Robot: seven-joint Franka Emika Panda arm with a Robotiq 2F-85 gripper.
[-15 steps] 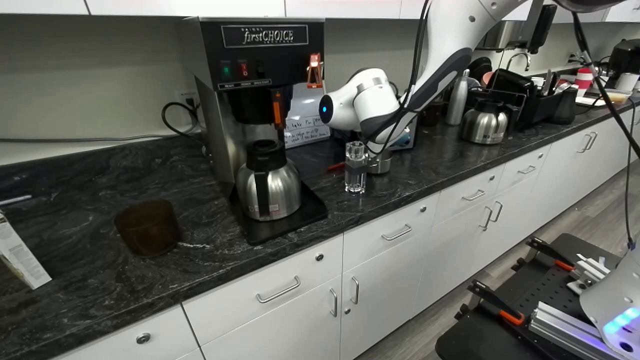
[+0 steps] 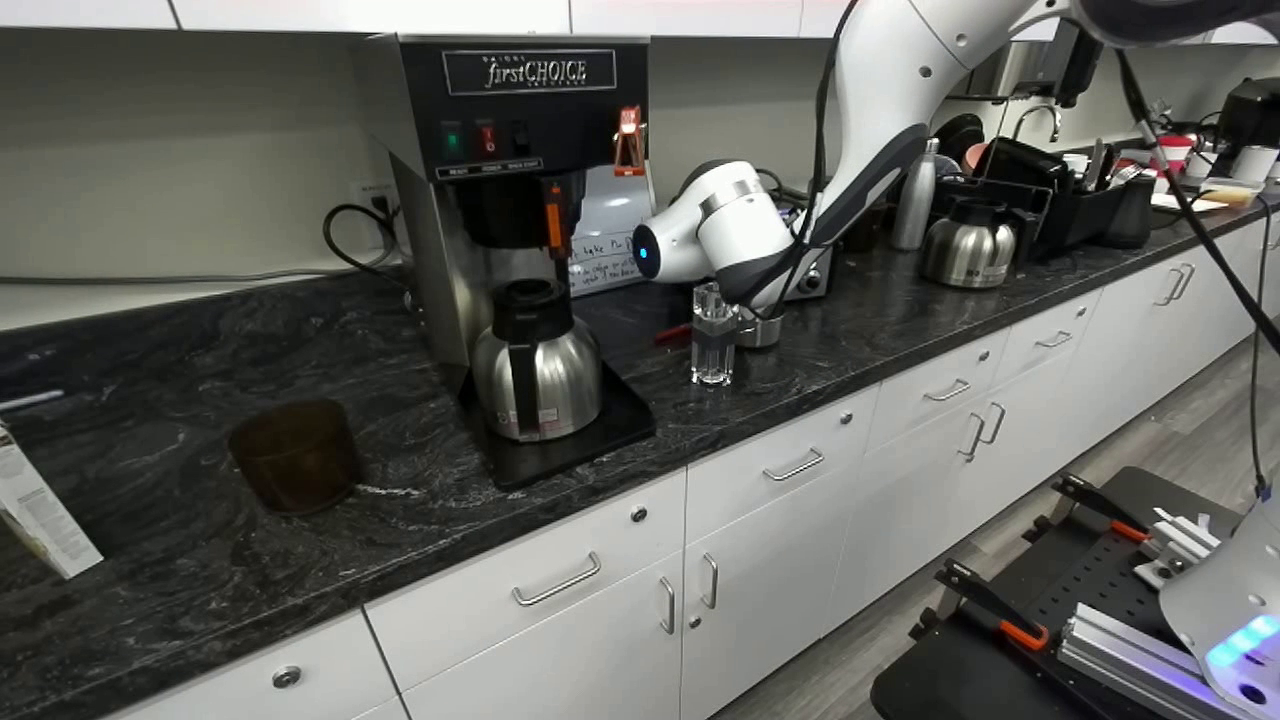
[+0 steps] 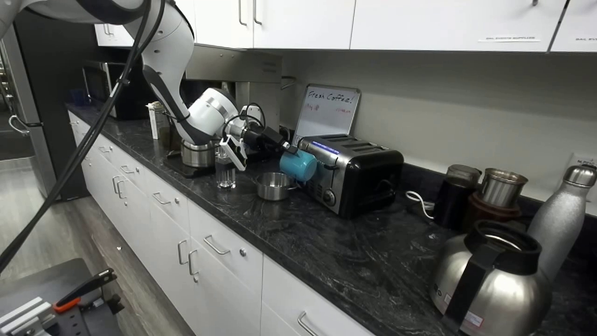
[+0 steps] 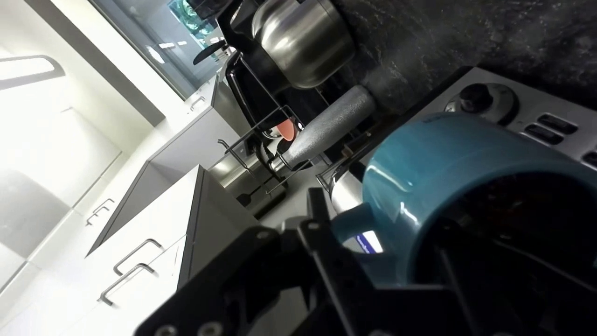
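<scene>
A teal mug (image 3: 298, 164) hangs tipped onto its side, above and slightly right of a small steel pot (image 3: 273, 186) on the counter. My gripper (image 3: 289, 148) is shut on the mug's handle. In the wrist view the mug (image 4: 431, 168) fills the right side, its dark mouth facing the lower right, and the handle (image 4: 355, 223) meets the gripper's dark fingers. What is inside the mug or the pot is not visible. The arm hides the mug in exterior view 1.
A black and steel toaster (image 3: 358, 173) stands close behind the mug. Left of the pot is a clear tall container (image 3: 225, 171). A coffee machine (image 2: 528, 108) with a steel carafe (image 2: 537, 372) stands farther along. The counter in front of the toaster is clear.
In exterior view 1 the wrist has shifted slightly left and down, and the forearm stands steeper. The mug's teal side, partly visible a second ago, is now hidden behind the arm.
</scene>
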